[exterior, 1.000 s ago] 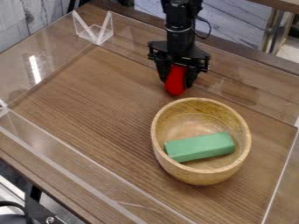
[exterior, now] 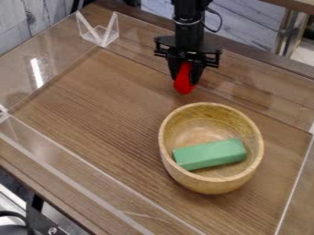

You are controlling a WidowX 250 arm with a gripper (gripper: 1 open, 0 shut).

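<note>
The black gripper (exterior: 185,64) hangs over the back middle of the wooden table, shut on a red object (exterior: 183,80) that is partly hidden by the fingers. Below and to the right, a round tan bowl (exterior: 185,122) holds a green block (exterior: 208,154) lying inside it.
A clear plastic piece (exterior: 99,27) stands at the back left, and another clear piece sits at the left edge. The left and front parts of the table (exterior: 86,119) are otherwise bare. A raised wooden edge runs along the back right.
The gripper has risen slightly toward the back with the red object in it. The bowl and green block have not moved.
</note>
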